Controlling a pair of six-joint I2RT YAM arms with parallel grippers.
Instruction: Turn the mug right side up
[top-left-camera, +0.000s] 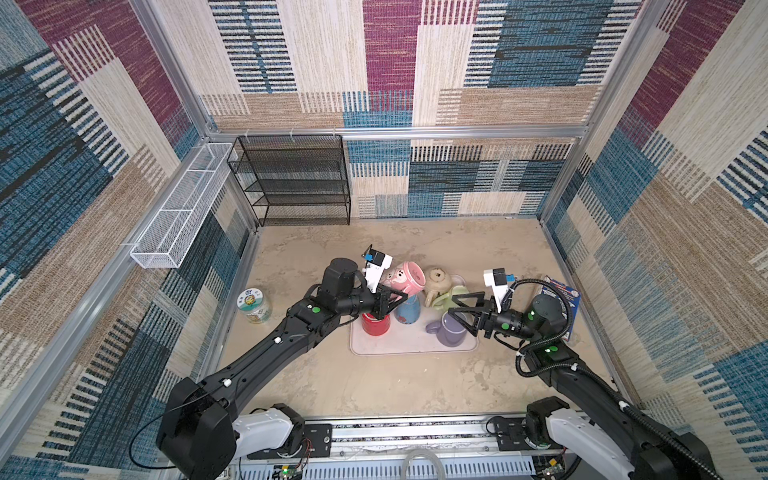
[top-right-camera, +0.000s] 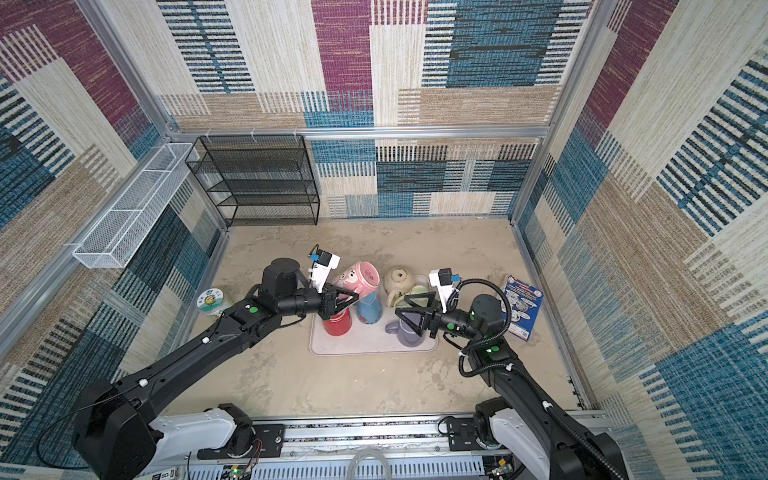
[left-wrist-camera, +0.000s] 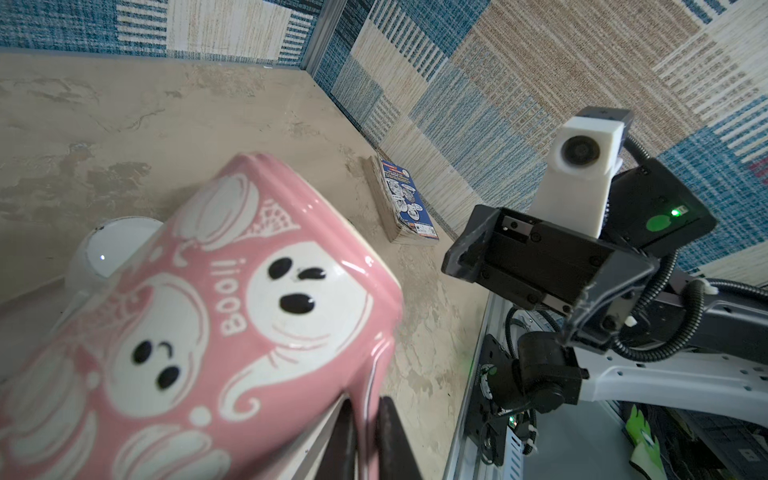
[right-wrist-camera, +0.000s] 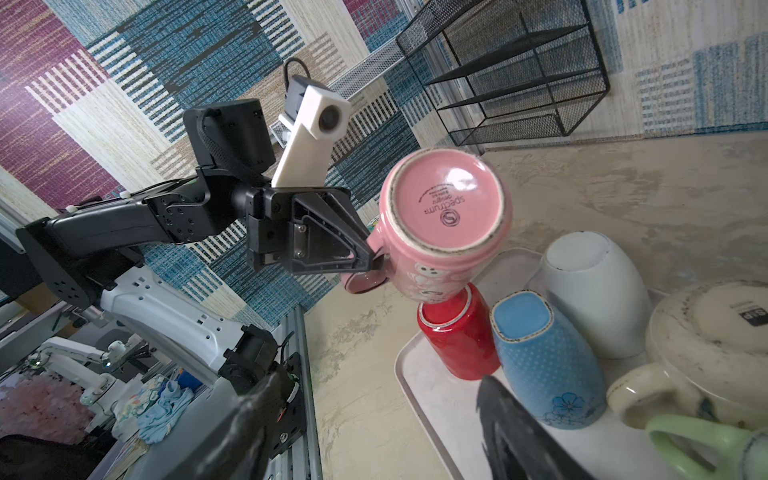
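A pink mug (top-left-camera: 405, 277) with ghost pictures is held in the air above the tray, tilted far over. In the right wrist view its round base (right-wrist-camera: 448, 196) faces that camera. My left gripper (top-left-camera: 400, 299) is shut on the mug's handle; the left wrist view shows the mug's printed side (left-wrist-camera: 240, 296) close up. To the right, apart from the mug, my right gripper (top-left-camera: 453, 306) is open, nothing between its fingers. The inside of the mug is mostly hidden.
The pale tray (top-left-camera: 376, 346) holds a red mug (right-wrist-camera: 466, 340), a blue mug (right-wrist-camera: 552, 360), a white mug (right-wrist-camera: 600, 288), a teapot (right-wrist-camera: 720, 336) and a purple mug (top-left-camera: 452, 329). Table is clear in front of the tray and behind it.
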